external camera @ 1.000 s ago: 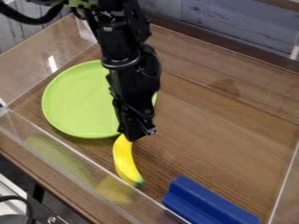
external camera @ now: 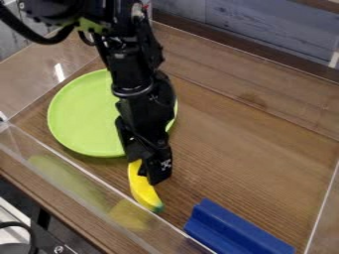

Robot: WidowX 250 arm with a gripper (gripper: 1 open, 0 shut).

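A yellow banana with a green tip (external camera: 145,190) lies on the wooden surface toward the front. My black gripper (external camera: 146,162) hangs low, right over the banana's upper end, and covers part of it. The gripper is open, though its fingertips are dark and hard to make out. A green plate (external camera: 79,119) lies behind and to the left, partly hidden by the arm.
A blue block (external camera: 236,228) sits at the front right. A clear transparent wall (external camera: 54,174) runs along the near left edge. The right and back of the wooden surface (external camera: 252,129) are otherwise free.
The gripper has moved down and slightly toward the front, onto the banana's upper end. The banana, plate and blue block look unmoved.
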